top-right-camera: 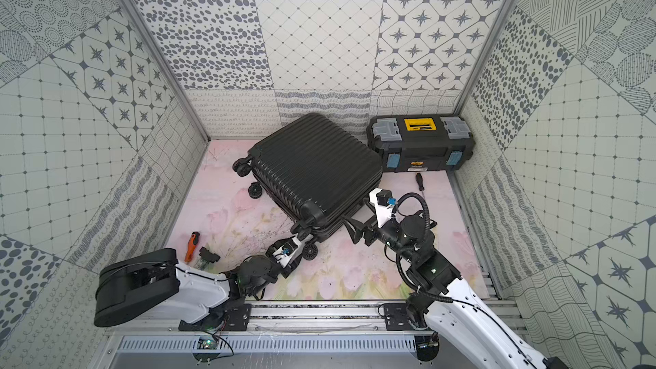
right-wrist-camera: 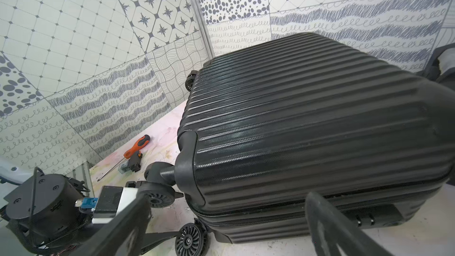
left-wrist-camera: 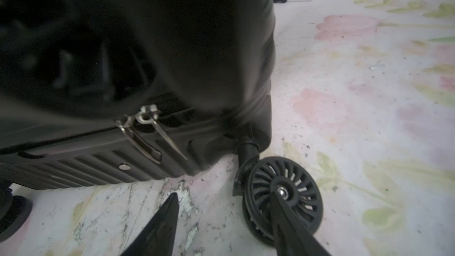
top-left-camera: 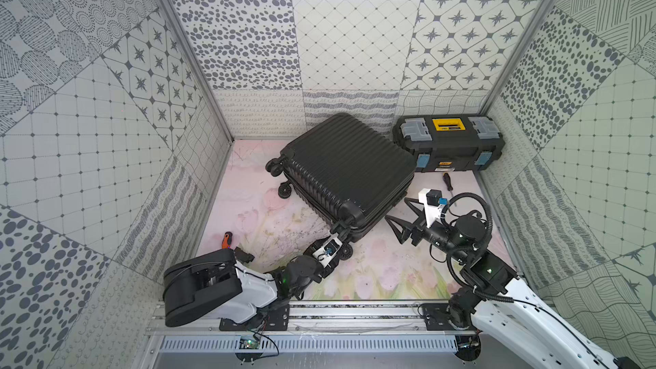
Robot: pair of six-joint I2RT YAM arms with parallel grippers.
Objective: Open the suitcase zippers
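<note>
A black ribbed suitcase (top-left-camera: 345,164) lies flat in the middle. In the left wrist view, two metal zipper pulls (left-wrist-camera: 149,132) hang on its side near a wheel (left-wrist-camera: 289,187). My left gripper is low at the suitcase's near corner, its fingers apart below the pulls, holding nothing visible. My right gripper stands open off the suitcase's right near side, facing it, with the zipper track in view between its fingers.
A toolbox (top-left-camera: 447,143) sits at the back right, with a dark screwdriver (top-left-camera: 447,181) before it. An orange screwdriver (top-left-camera: 227,239) and a small dark object (top-left-camera: 244,256) lie at the left. The front right table area is mostly clear.
</note>
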